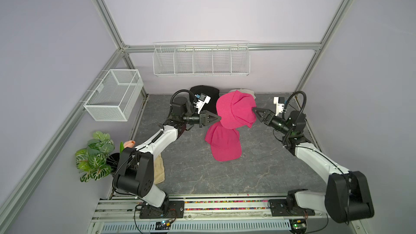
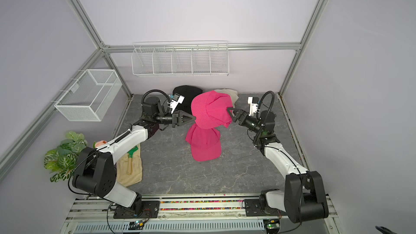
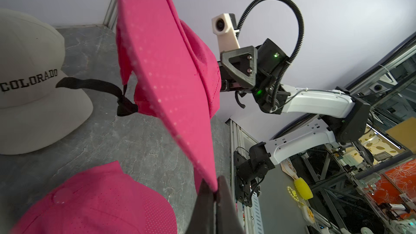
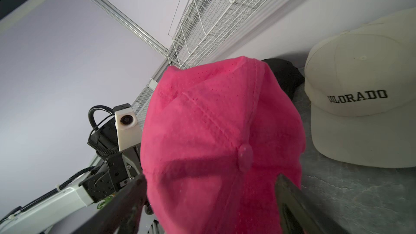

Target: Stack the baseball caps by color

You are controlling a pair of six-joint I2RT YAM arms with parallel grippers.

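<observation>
My left gripper is shut on the brim edge of a raised pink cap (image 1: 234, 108), whose crown faces my right gripper (image 1: 255, 112). That right gripper stands open around the crown's near part in the right wrist view. A second pink cap (image 1: 223, 147) lies on the table below. Behind are a black cap (image 2: 184, 95) and a cream cap (image 4: 359, 73) lettered COLORADO.
Wire baskets hang on the back wall (image 1: 201, 60) and left wall (image 1: 113, 95). A plant (image 1: 95, 160) and beige cloth (image 2: 130, 173) sit at the left. The grey table (image 1: 268, 164) is clear at front and right.
</observation>
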